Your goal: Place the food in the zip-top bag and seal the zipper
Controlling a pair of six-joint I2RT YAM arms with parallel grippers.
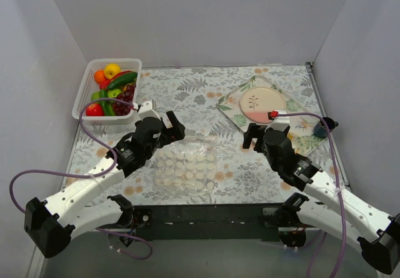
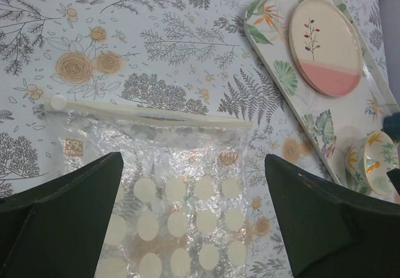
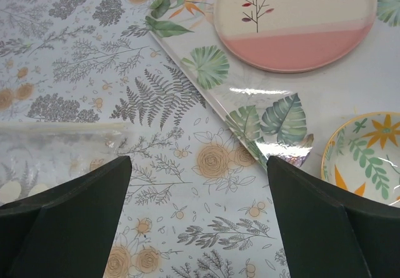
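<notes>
A clear zip top bag (image 1: pixel 185 165) with rows of white dots lies flat near the front of the table, left of centre. Its zipper edge (image 2: pixel 150 117) faces the back, with a round white slider (image 2: pixel 58 102) at the left end. No food shows inside. Fruit and vegetables fill a white basket at the back left, among them a yellow fruit (image 1: pixel 112 70), an orange (image 1: pixel 100 77), a red tomato-like item (image 1: pixel 94 109) and dark grapes (image 1: pixel 122 103). My left gripper (image 1: pixel 175 128) hangs open and empty above the bag's far side. To its right, my right gripper (image 1: pixel 254 137) is also open and empty.
The white basket (image 1: pixel 79 100) stands behind the left arm. On a leaf-patterned tray (image 3: pixel 219 106) at the back right are a pink-and-cream plate (image 1: pixel 262 102) and a floral cup (image 2: pixel 378 159). A dark mug (image 1: pixel 322 128) sits at the right edge. Bare table lies between bag and tray.
</notes>
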